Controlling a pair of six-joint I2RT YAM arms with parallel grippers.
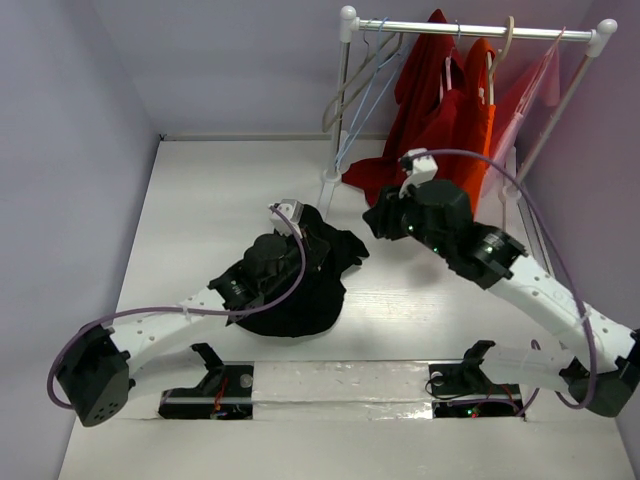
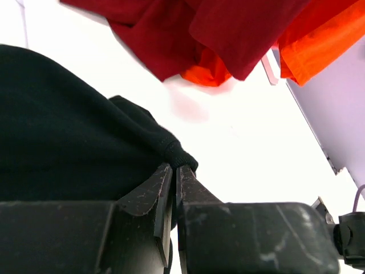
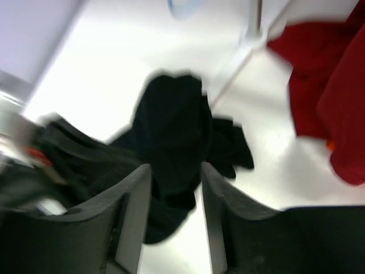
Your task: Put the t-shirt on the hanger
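Observation:
The black t-shirt (image 1: 300, 305) lies crumpled on the white table, partly beneath my left arm. My left gripper is shut, with a bunched fold of the t-shirt (image 2: 85, 137) pinched at its fingertips. In the right wrist view, a clear gap shows between the fingers of my right gripper, which is open and empty; the t-shirt (image 3: 174, 123) lies beyond it. From above, the right gripper (image 1: 374, 222) is to the right of the cloth, apart from it. Two bare hangers, one blue (image 1: 368, 105) and one beige (image 1: 336, 108), hang at the rack's left end.
A white rack (image 1: 480, 30) stands at the back. Red garments (image 1: 425, 110), an orange one (image 1: 474, 130) and a pink one (image 1: 525, 100) hang on its right side, close behind the right arm. The table's left side (image 1: 200, 200) is clear.

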